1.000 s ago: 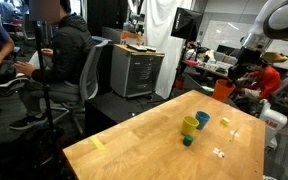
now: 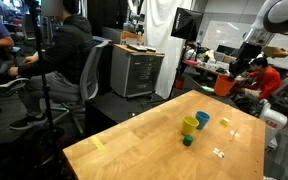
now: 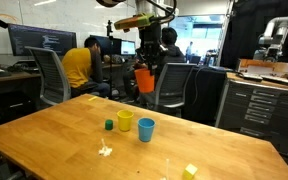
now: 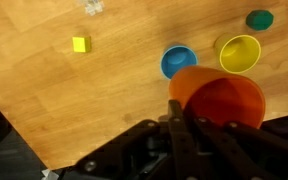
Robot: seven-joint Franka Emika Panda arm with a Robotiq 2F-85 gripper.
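High above the table, my gripper is shut on the wall of an orange cup [image 3: 145,80]. In the wrist view the orange cup [image 4: 222,98] shows its open mouth, and in exterior view 1 the orange cup [image 2: 224,85] hangs over the table's far part. Below it a blue cup [image 3: 146,129] and a yellow cup [image 3: 125,120] stand side by side on the wood. A small green object [image 3: 109,125] lies beside the yellow cup, and a yellow block [image 3: 190,172] lies apart from the cups.
Small white pieces [image 3: 105,150] lie on the wooden table [image 3: 59,135]. Broad stretches of its top are bare. Office chairs [image 3: 170,87] and seated people are beyond the table, along with a dark cabinet [image 3: 252,106].
The arm has raised the orange cup slightly over the last second in exterior view 1. The cups and block on the table have stayed put.
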